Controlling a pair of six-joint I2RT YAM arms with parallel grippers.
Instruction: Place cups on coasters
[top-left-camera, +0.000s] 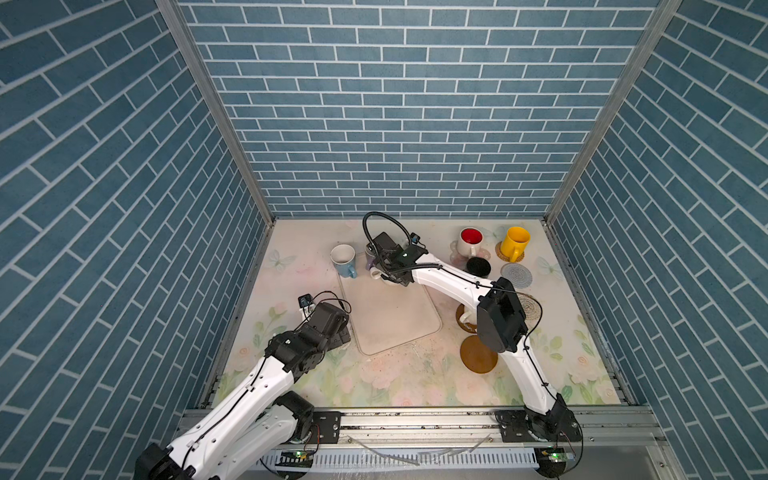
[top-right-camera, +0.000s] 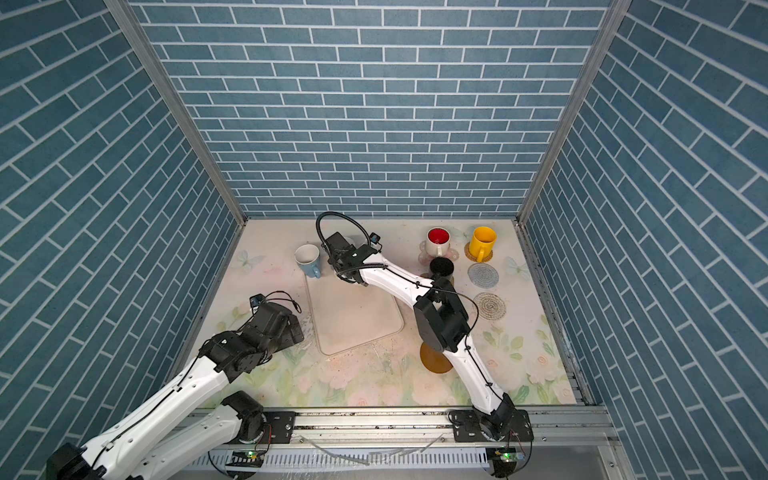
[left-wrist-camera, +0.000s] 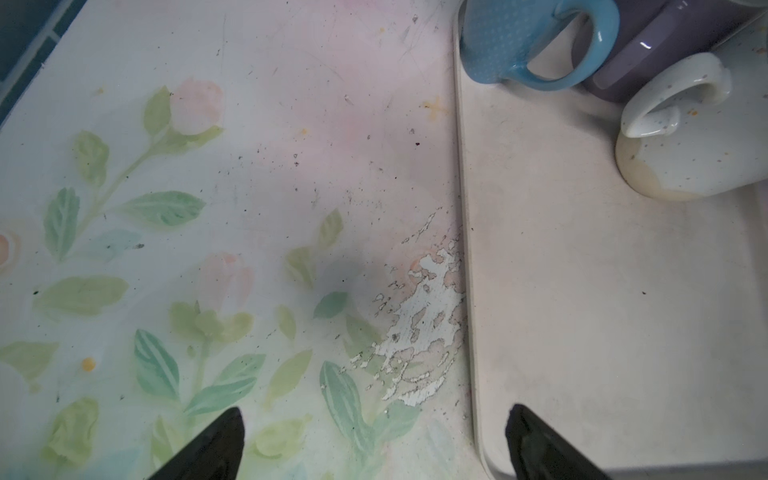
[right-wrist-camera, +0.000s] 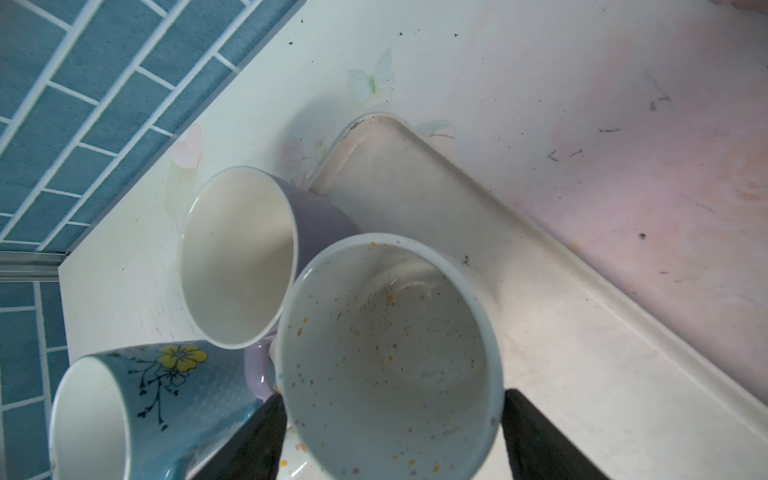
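At the far end of the pale tray (top-left-camera: 396, 316), a white speckled cup (right-wrist-camera: 392, 336) stands between the parted fingers of my open right gripper. Whether the fingers touch it I cannot tell. Beside it are a purple cup (right-wrist-camera: 236, 256) and a blue flowered cup (right-wrist-camera: 192, 392). Over the table by the tray's left edge, my left gripper is open and empty. To the right, a yellow cup (top-left-camera: 516, 238) stands on a coaster, and a cup with a red inside (top-left-camera: 470, 237) is nearby. Uncovered are a grey coaster (top-left-camera: 517, 275), a woven coaster (top-right-camera: 490, 305) and a brown coaster (top-left-camera: 477, 356).
A dark cup (top-right-camera: 441, 268) is close behind my right arm, which crosses above the table. Another brown coaster (top-left-camera: 461, 318) with a whitish cup (top-left-camera: 469, 317) is partly hidden by that arm. Tiled walls enclose three sides. The tray's near part and the table front are clear.
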